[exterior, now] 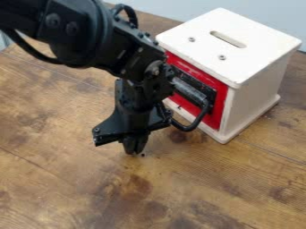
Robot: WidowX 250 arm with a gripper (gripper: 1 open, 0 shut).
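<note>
My black gripper point(134, 145) points down close to the wooden table, left of and in front of a white wooden box point(245, 67). Its fingertips are together, with nothing visible between them. The box has a red front panel point(216, 118) with a dark fitting, partly hidden behind the arm and its cable.
The wooden table point(72, 188) is bare in front of and to the left of the gripper. A pale wall runs along the back. The box fills the back right.
</note>
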